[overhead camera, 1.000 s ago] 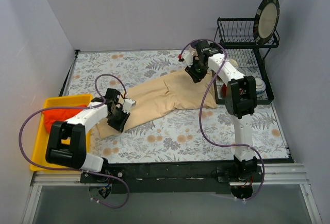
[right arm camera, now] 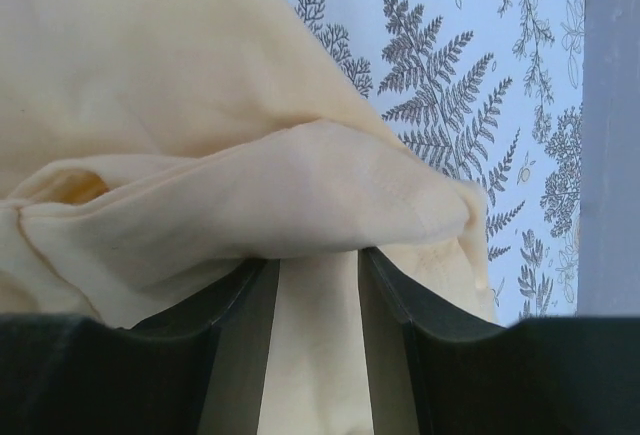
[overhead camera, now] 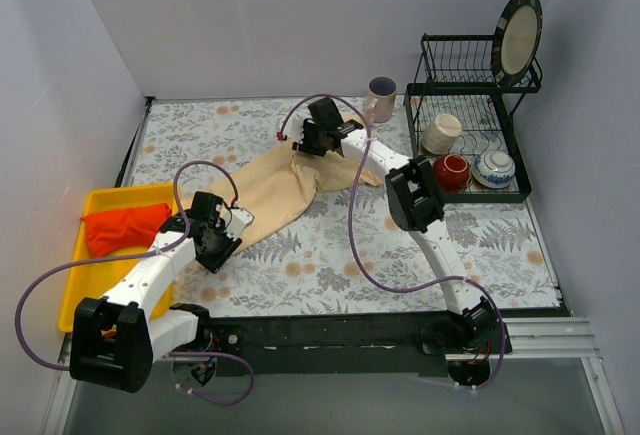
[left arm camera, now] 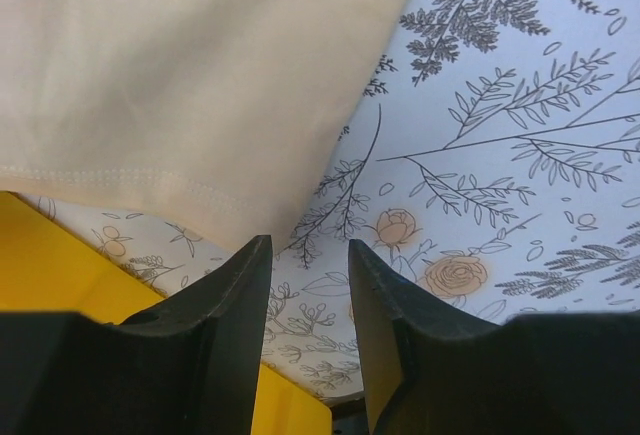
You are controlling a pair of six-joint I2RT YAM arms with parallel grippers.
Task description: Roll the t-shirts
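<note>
A cream t-shirt (overhead camera: 265, 195) lies spread diagonally over the patterned table, its right part folded toward the left. In the left wrist view one corner of the shirt (left arm camera: 255, 205) lies flat just beyond my left gripper, which is open with nothing between its fingers. At the shirt's upper part is my right gripper (overhead camera: 300, 147). Its fingers (right arm camera: 240, 305) stand apart in the right wrist view, with a raised fold of cloth (right arm camera: 300, 190) across their tips. That fold is in contact with the fingertips.
The yellow bin (overhead camera: 98, 197) on the left holds a red-orange cloth (overhead camera: 125, 228). A mug (overhead camera: 381, 97) stands at the back, beside a black dish rack (overhead camera: 522, 177) with cups and a plate. Bare patterned table (overhead camera: 330, 285) shows in front of the shirt.
My right gripper has moved left over the shirt, whose right end has drawn in from the rack and bunched into a fold. The left gripper has shifted slightly toward the front left.
</note>
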